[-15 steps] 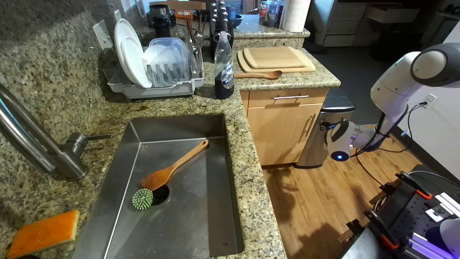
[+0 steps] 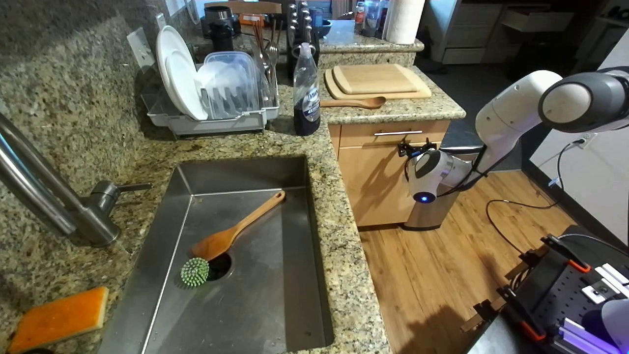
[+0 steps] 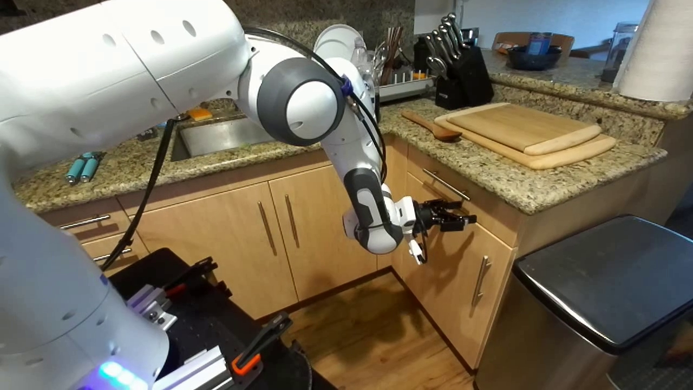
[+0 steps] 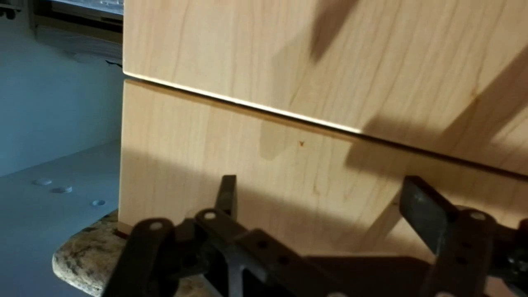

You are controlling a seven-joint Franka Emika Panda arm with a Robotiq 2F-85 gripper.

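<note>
My gripper [image 3: 472, 213] stands open before the wooden cabinet under the counter, nothing between its fingers. In the wrist view its two fingers [image 4: 226, 195] are spread wide against a pale wood front. The drawer front [image 3: 422, 170] is closed and carries a horizontal metal handle [image 3: 446, 184]. Below it, the cabinet door [image 3: 448, 279] has an upright bar handle [image 3: 481, 280]. From the sink side, the gripper [image 2: 408, 147] shows just below the drawer handle [image 2: 398, 133]. Neither handle appears in the wrist view, only the seam between the two fronts.
A steel trash bin [image 3: 623, 279] stands right of the cabinet. Cutting boards [image 3: 533, 133] and a wooden spoon [image 3: 432, 127] lie on the counter above. The sink [image 2: 253, 318] holds a wooden spatula [image 2: 236, 230] and a green brush [image 2: 194, 272]. Floor before the cabinet is clear.
In exterior view 1 the arm and gripper have swung left and up, from in front of the bin to the cabinet, near the drawer handle. The drawer and door remain closed.
</note>
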